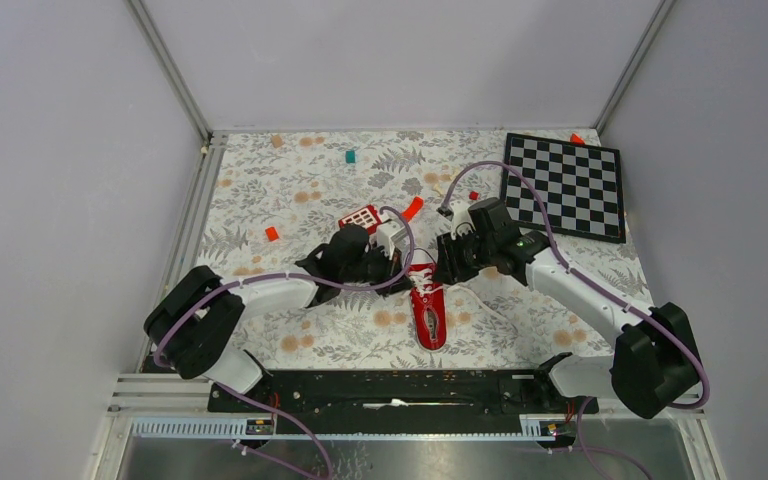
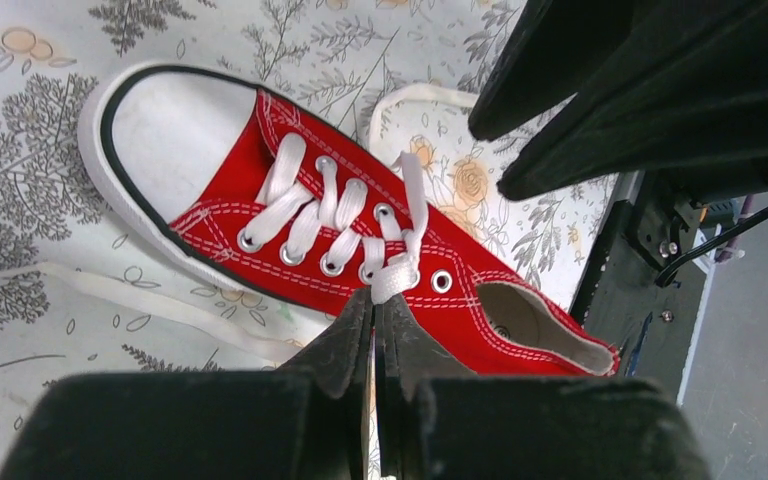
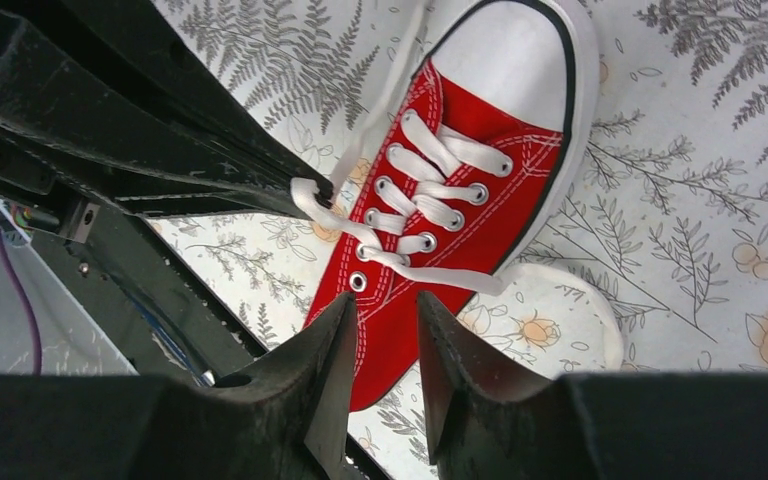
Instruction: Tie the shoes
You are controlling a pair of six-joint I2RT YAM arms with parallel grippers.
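Note:
A red canvas shoe [image 1: 428, 325] with a white toe cap stands with its toe pointing away. White laces [image 3: 430, 190] are threaded through its eyelets. At the top eyelets, my left gripper is shut on a white lace; the right wrist view shows that lace [image 3: 308, 195] bent around the left fingertips. My right gripper is part open over the shoe's ankle end, nothing between its fingers. The other lace end [image 3: 450, 277] crosses the shoe and curls onto the table to the right.
A checkered board [image 1: 565, 187] lies at the back right. Behind the shoe are a red-and-white item [image 1: 360, 218] and an orange-red strip [image 1: 413, 208]. Small blocks are scattered farther back. The front left of the table is clear.

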